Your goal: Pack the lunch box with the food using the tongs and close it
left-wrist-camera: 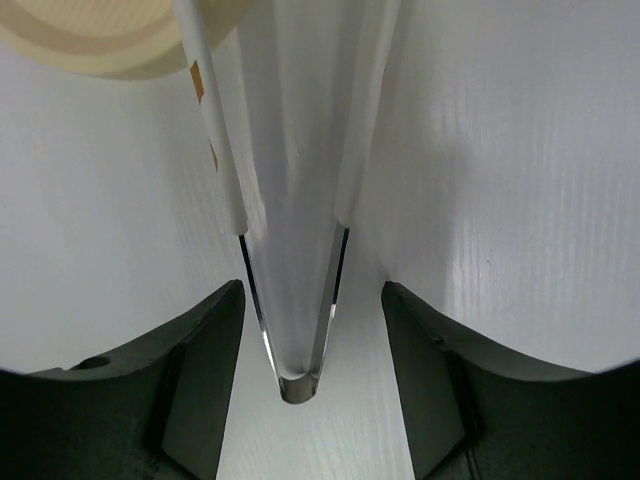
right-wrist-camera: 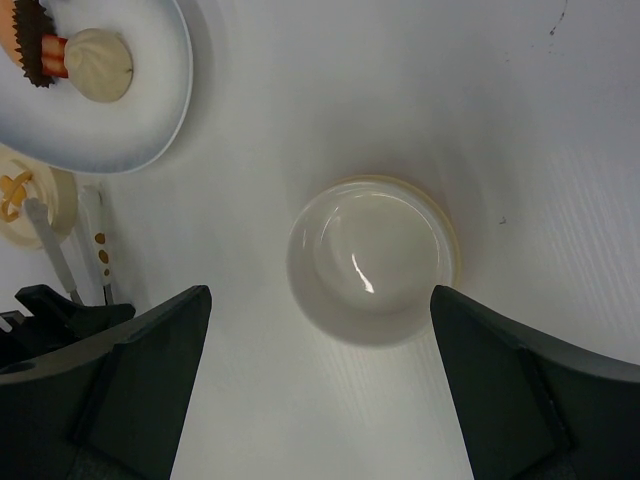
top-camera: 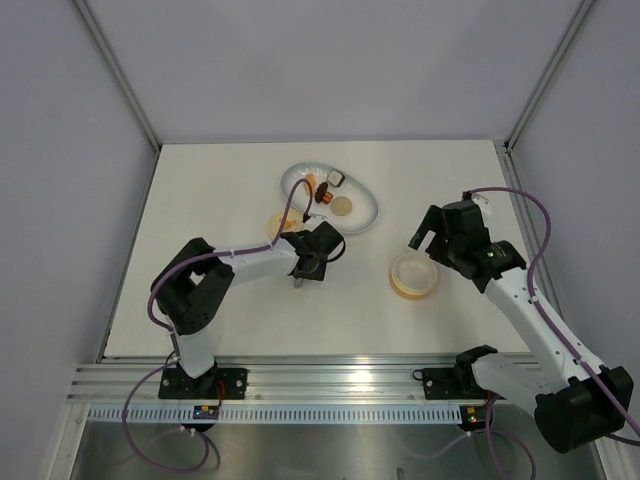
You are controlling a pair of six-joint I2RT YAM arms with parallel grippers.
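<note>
My left gripper is part open over white tongs (left-wrist-camera: 365, 110), whose bottom end lies between its fingers on the white table. A cream round container holding orange food sits beside them, seen also in the right wrist view. Above it, a white oval plate (right-wrist-camera: 120, 140) carries a cream round piece (right-wrist-camera: 98, 65), strawberry slices, a dark item and orange food. My right gripper stands open above a white round bowl (right-wrist-camera: 365, 270) with a yellow rim, with nothing held.
The table (top-camera: 200, 180) is clear at the back left and back right, and along much of its front. Metal rails border it. The left arm covers part of the left-front area.
</note>
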